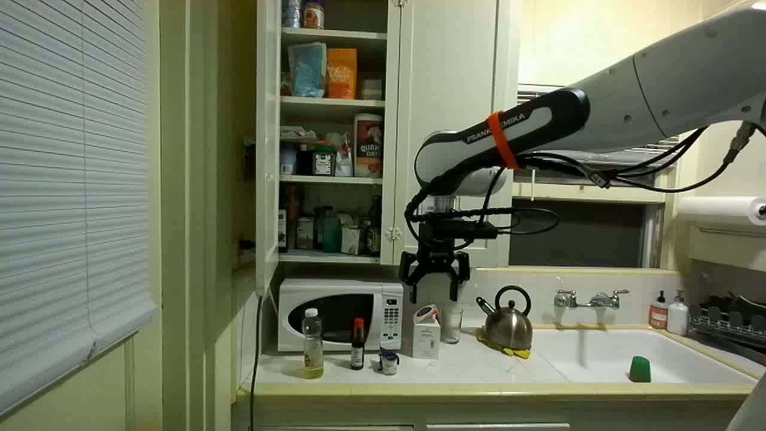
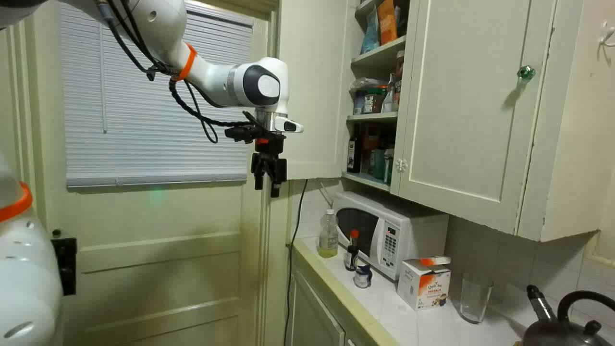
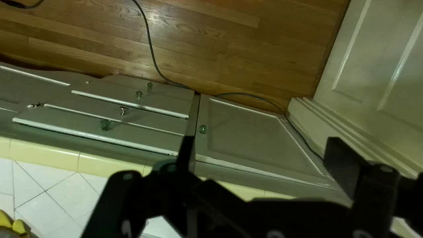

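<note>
My gripper (image 1: 434, 291) hangs pointing down in free air, above and in front of the counter, its fingers spread and nothing between them. The wrist view shows the two dark fingertips (image 3: 185, 152) wide apart over the counter's front edge. Below it on the counter stand a bottle of pale yellow liquid (image 1: 312, 345), a dark bottle with a red cap (image 1: 357, 345), a small dark-lidded jar (image 1: 388, 362) and a white box (image 1: 425, 337) with its top flap up. A clear glass (image 2: 474, 299) is beside the box.
Behind the bottles sits a white microwave (image 1: 337, 294), under a wall cabinet whose left door (image 1: 267, 143) is open onto full shelves. A kettle (image 1: 510, 327) rests on yellow cloth left of the sink (image 1: 581, 345), which holds a green cup (image 1: 640, 369).
</note>
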